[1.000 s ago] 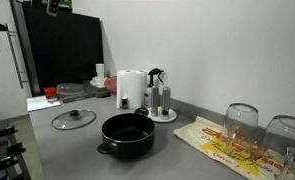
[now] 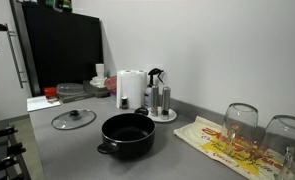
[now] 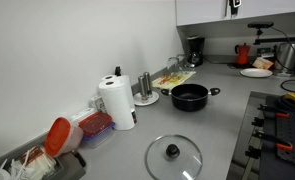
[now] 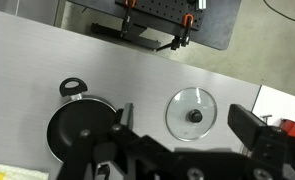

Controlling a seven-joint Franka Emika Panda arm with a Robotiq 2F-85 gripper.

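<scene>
A black two-handled pot (image 2: 128, 135) stands uncovered on the grey table, with its dark inside showing empty. Its glass lid (image 3: 174, 157), with a black knob, lies flat on the table apart from the pot. From above, the wrist view has the pot (image 4: 79, 130) at left and the lid (image 4: 191, 114) right of centre. My gripper is open high over the table, its fingers spread either side of the lid in that view, with nothing held. In exterior view 2 the gripper (image 3: 232, 9) hangs at the top edge.
A paper towel roll (image 3: 118, 103), a spray bottle (image 2: 155, 86) and tall shakers (image 2: 166, 99) stand along the wall. Upturned glass jars (image 2: 240, 123) rest on a patterned cloth (image 2: 203, 137). Red containers (image 3: 61, 135) sit beyond the lid. Bare table surrounds pot and lid.
At the top edge of exterior view 1, the gripper has shifted very slightly. The pot and lid stay where they were.
</scene>
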